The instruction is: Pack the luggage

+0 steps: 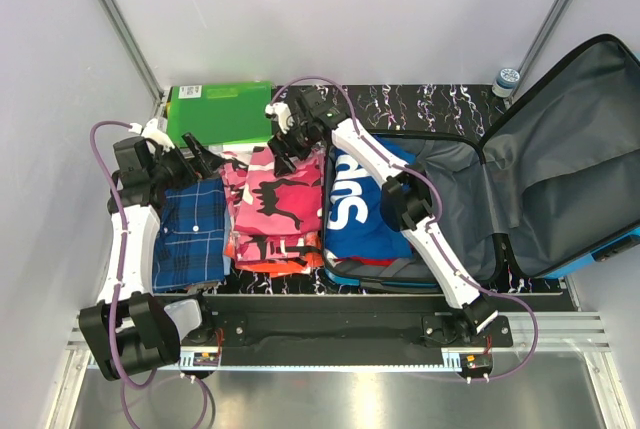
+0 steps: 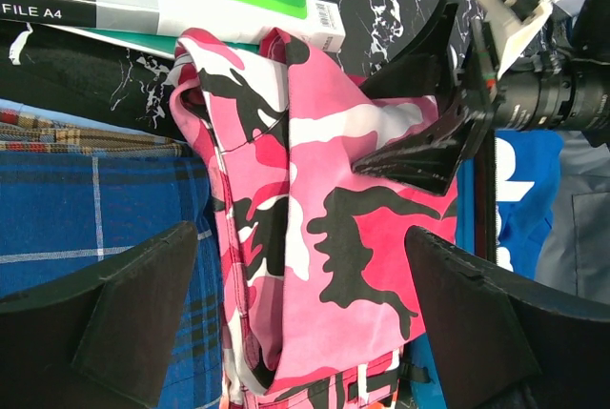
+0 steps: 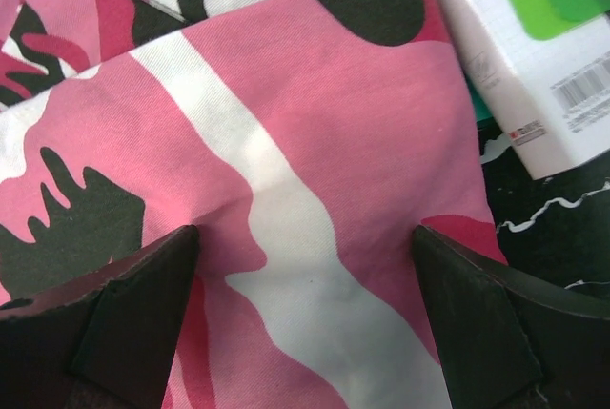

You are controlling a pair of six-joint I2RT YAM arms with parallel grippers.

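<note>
A folded pink camouflage garment (image 1: 280, 204) lies flat between the plaid cloth and the suitcase. At its far right corner my right gripper stands open, fingers spread over the fabric; in the right wrist view the pink cloth (image 3: 286, 171) lies between and under its fingers. My left gripper (image 1: 205, 161) is open, above the border of the blue plaid cloth (image 1: 188, 234) and the pink garment, nothing between its fingers. The open suitcase (image 1: 460, 164) has a folded blue garment (image 1: 368, 214) with white letters inside.
Green folders (image 1: 218, 109) lie behind the cloths, with a white file box (image 2: 219, 18) beneath. Orange fabric (image 1: 275, 267) shows under the pink pile. A white jar (image 1: 506, 81) stands at the far right corner. The suitcase's right half is mostly bare.
</note>
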